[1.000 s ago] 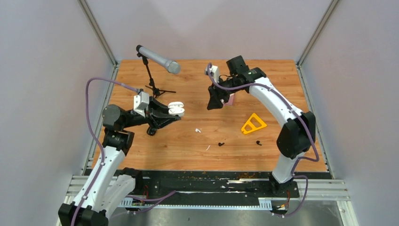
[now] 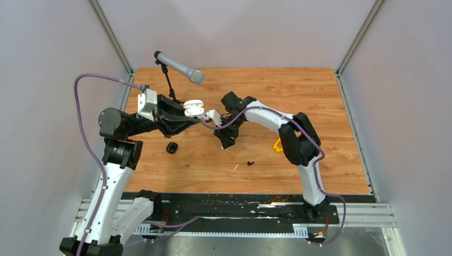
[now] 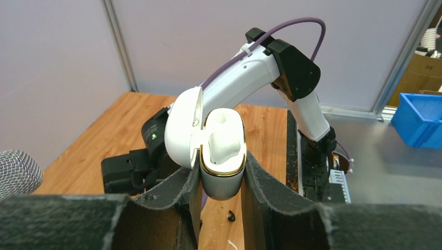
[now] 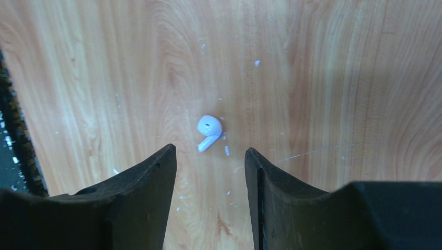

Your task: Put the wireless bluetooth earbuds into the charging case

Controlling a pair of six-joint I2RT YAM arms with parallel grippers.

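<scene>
A white charging case (image 3: 224, 179) with its lid (image 3: 180, 130) open is held up off the table, my left gripper shut on its lower body. In the top view the case (image 2: 194, 112) is at the left gripper's tip, over the left half of the table. One white earbud (image 4: 209, 126) lies on the wood; in the right wrist view it appears just beyond the gap of my right gripper. Those fingers (image 4: 162, 172) stand apart with nothing between them. From above, the right gripper (image 2: 225, 144) largely covers the earbud.
A black case (image 2: 171, 148) lies near the left arm, with a microphone (image 2: 181, 68) on a stand behind. A black earbud (image 2: 250, 163) and a thin white piece (image 2: 235, 167) are in front of the right gripper. A yellow triangle (image 2: 277, 145) is partly under the right arm.
My right arm has swung left and forward, its gripper now over the white earbud. The left arm has moved up, still carrying the open case.
</scene>
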